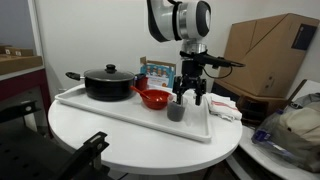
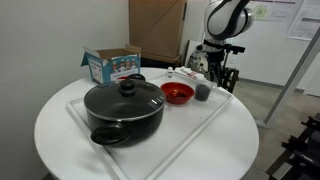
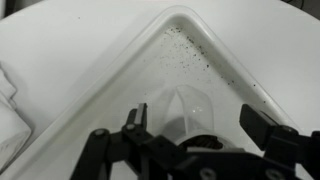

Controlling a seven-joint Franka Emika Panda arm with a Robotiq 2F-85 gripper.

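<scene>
My gripper [image 1: 190,98] is above the right part of the white tray, close to a grey cup [image 1: 176,112]. In the wrist view, a clear-walled cup [image 3: 184,108] with dark contents shows between the open fingers, and nothing is gripped. How far the fingertips stand above its rim I cannot tell. From the other side, the cup [image 2: 203,92] appears just left of my gripper [image 2: 222,84]. Small dark specks [image 3: 190,45] lie scattered on the tray near its corner.
On the tray [image 1: 140,116] stand a black lidded pot [image 1: 108,82] and a red bowl [image 1: 155,99]. A red mug [image 1: 140,81] and an open box [image 2: 112,63] are behind. White cloth [image 1: 224,106] lies at the right. The tray's front is clear.
</scene>
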